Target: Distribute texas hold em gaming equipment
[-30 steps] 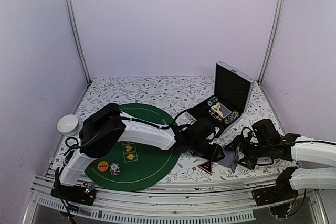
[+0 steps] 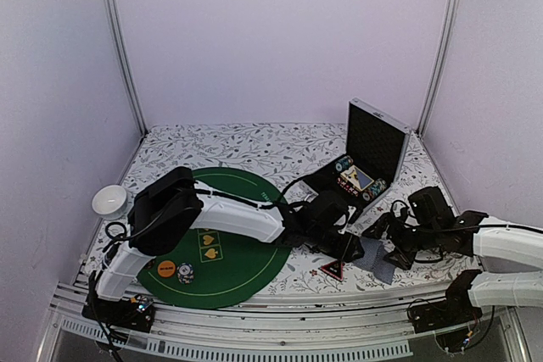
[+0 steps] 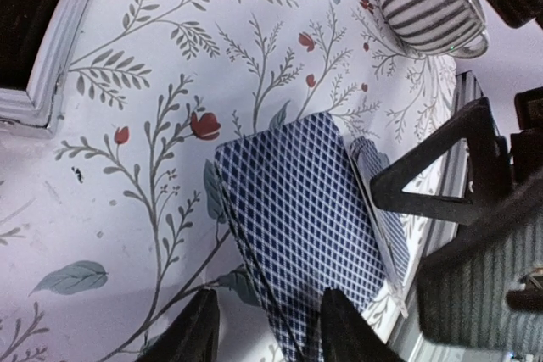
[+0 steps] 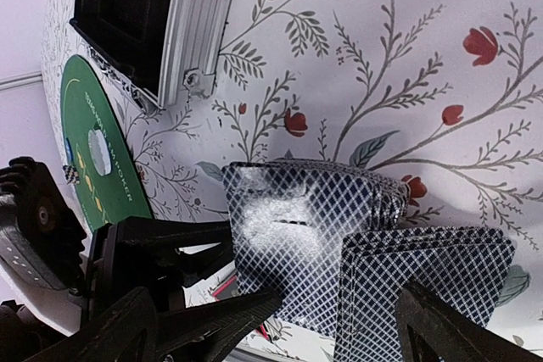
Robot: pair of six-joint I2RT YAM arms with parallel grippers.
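A blue-and-white patterned card stack is on the floral table between both grippers. In the left wrist view the fingers of my left gripper are parted, straddling this stack's near long edge; whether they touch it cannot be told. A second, tilted card stack shows edge-on beside my right gripper's dark fingers. In the right wrist view this second stack overlaps the first stack in front. My right gripper is open wide. Left gripper fingers come to the first stack's left side.
Behind stands an open chip case holding chips and a card box. A green poker mat lies under the left arm, with an orange button and chips. A black triangular marker lies near the front; a white cup is far left.
My right gripper has shifted slightly right. The right-hand cards have swung outward to the right and now spread wider from the other stack. The left arm looks unmoved.
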